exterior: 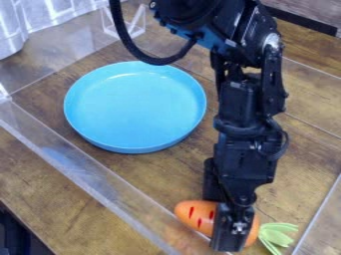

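An orange toy carrot [197,213] with dark red slashes and a pale green top [276,235] lies at the bottom of the camera view. My gripper [229,209] is lowered onto the middle of the carrot, its black fingers open around it; whether they touch it is unclear. The gripper hides part of the carrot.
A blue plate [134,105] lies on the wooden table [67,199] left of the arm. A transparent strip runs along the left and lower part of the view. Bare wood is to the right, and a white cloth [20,20] is at the top left.
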